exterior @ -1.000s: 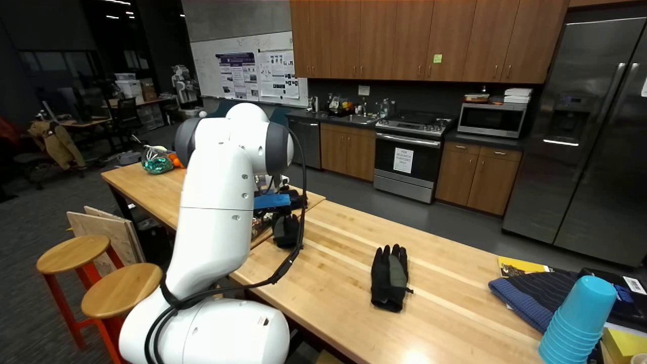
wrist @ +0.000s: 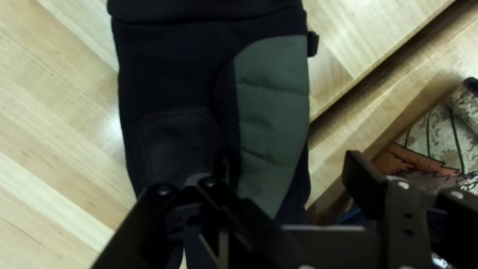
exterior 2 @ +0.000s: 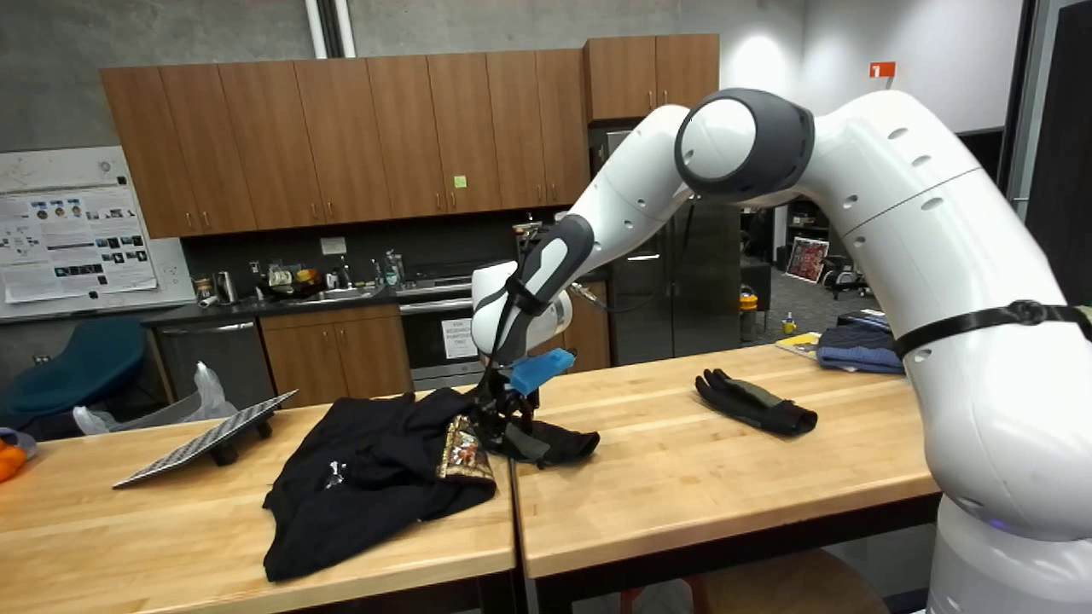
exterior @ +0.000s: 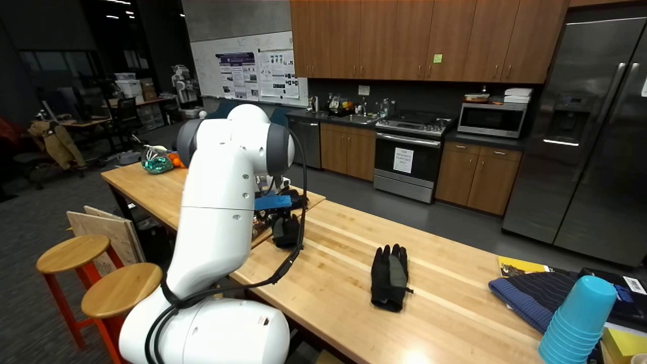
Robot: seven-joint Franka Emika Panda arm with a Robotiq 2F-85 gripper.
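Observation:
A black glove with a grey-green panel lies on the table under my gripper in the wrist view. The fingers stand apart, one over the glove and the other to its right, above the patterned patch of the black garment. Whether either finger touches the glove, I cannot tell. From the side, the gripper is low over this glove, beside a black garment with a patterned patch. A second black glove lies flat and apart on the nearer table.
A tilted patterned panel stands on the far table. Blue stacked cups and a dark knit hat sit at the right end. Bare tabletop separates the two gloves.
The arm has barely shifted; the blue part at its end sits very slightly lower. The second glove has stayed put.

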